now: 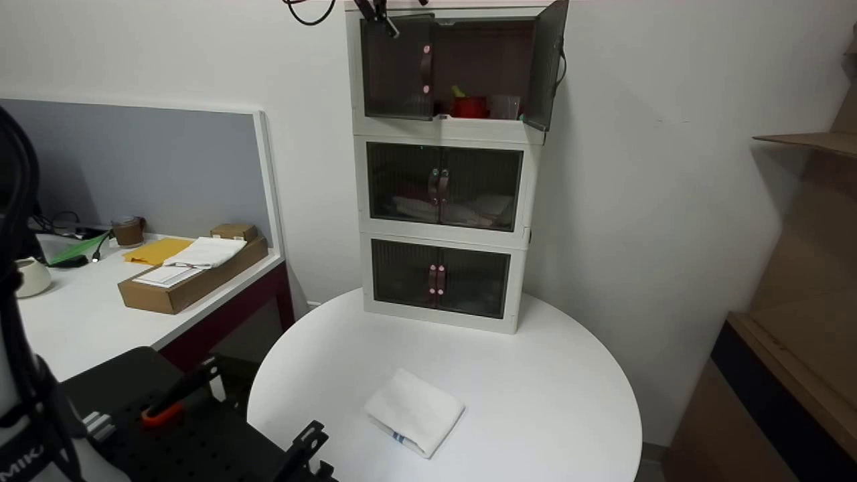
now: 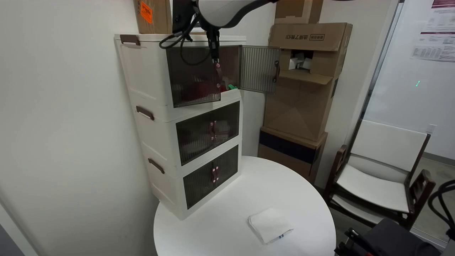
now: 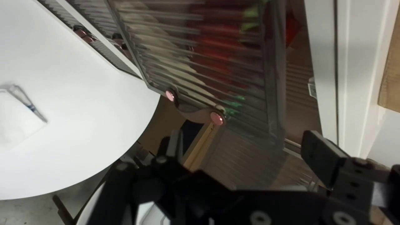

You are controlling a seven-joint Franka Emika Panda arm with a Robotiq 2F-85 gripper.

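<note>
My gripper is open at the top cabinet, its fingers wide apart with nothing gripped between them. In the wrist view, the ribbed left door (image 3: 210, 71) and its brown strap handle (image 3: 195, 114) lie beyond the fingertips. That left door (image 1: 398, 68) stands slightly ajar; the right door (image 1: 548, 64) is swung wide. Inside the top compartment sit a red container (image 1: 470, 107) and a clear cup (image 1: 504, 107). Exterior view 2 has the gripper (image 2: 215, 57) near the left door's upper handle end; whether they touch, I cannot tell.
The middle doors (image 1: 446, 185) and bottom doors (image 1: 442, 277) are closed. A folded white cloth (image 1: 415, 411) lies on the round white table (image 1: 554, 385), otherwise clear in front of the cabinet. Cardboard boxes (image 2: 298, 98) stand right of it.
</note>
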